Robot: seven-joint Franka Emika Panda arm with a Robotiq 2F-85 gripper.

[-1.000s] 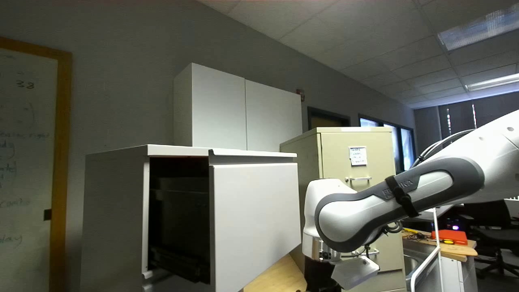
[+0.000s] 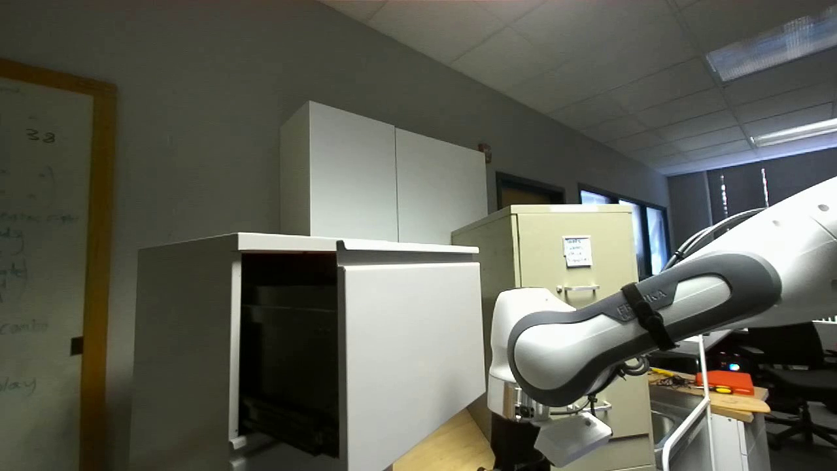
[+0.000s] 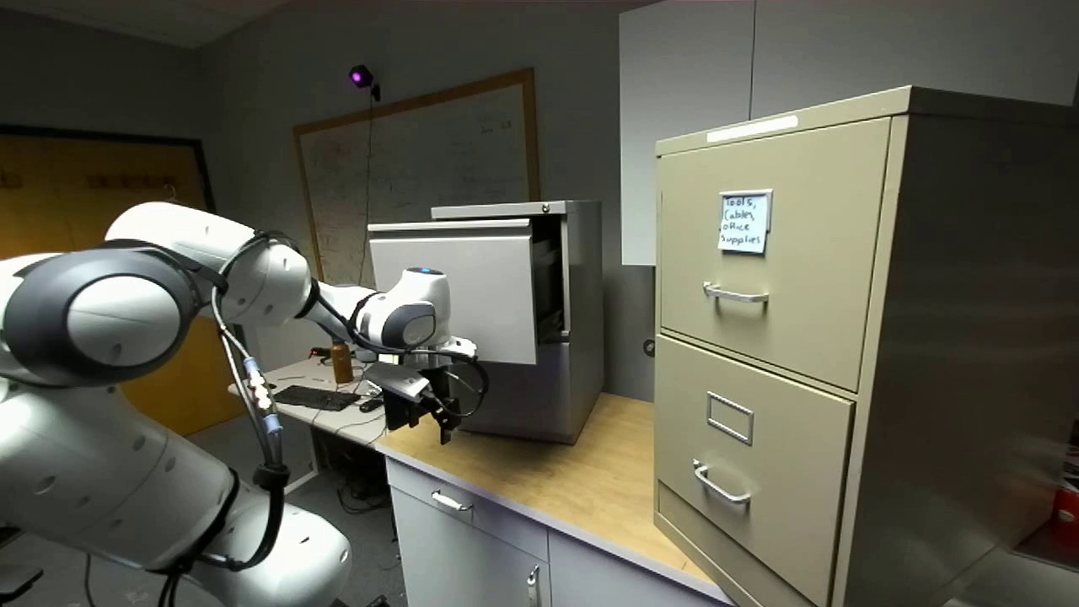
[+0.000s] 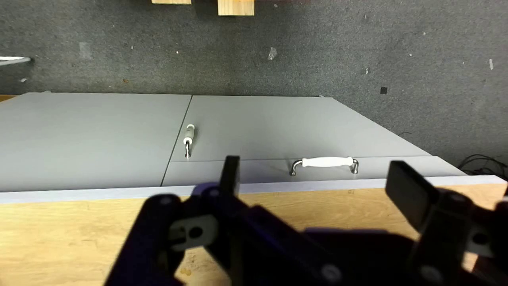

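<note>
The grey cabinet's upper drawer (image 2: 416, 353) is pulled out, leaving a dark gap between its front and the cabinet body (image 2: 184, 345). From the other side, exterior view 2 shows the same drawer front (image 3: 465, 288) jutting toward the arm. My gripper (image 3: 435, 430) points downward just in front of and below that drawer front. In the wrist view the gripper is open, its two dark fingers wide apart with nothing between them. Below lies the wooden counter (image 4: 95, 228). Whether the wrist touches the drawer front cannot be told.
A beige filing cabinet (image 3: 769, 303) with two shut drawers and a label stands on the counter's other side. Bare counter (image 3: 597, 480) lies between the cabinets. Under the counter edge is a white drawer handle (image 4: 326, 162). A keyboard (image 3: 315, 396) and brown bottle (image 3: 341, 361) sit farther back.
</note>
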